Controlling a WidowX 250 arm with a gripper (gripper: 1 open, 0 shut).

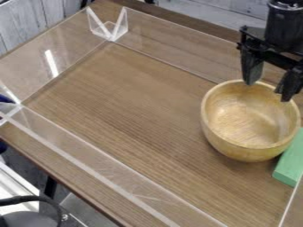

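Note:
A round wooden bowl (243, 137) sits at the right of the wooden table, empty as far as it shows. Above its back rim is my black gripper (268, 78), reaching down from the top right with its two fingers spread open and nothing seen between them. A green block (288, 164) lies right of the bowl, partly cut off by the frame edge.
Clear plastic pieces (108, 25) stand at the back left. The table (106, 106) is bare across the middle and left. Dark cables (27, 202) show at the lower left edge.

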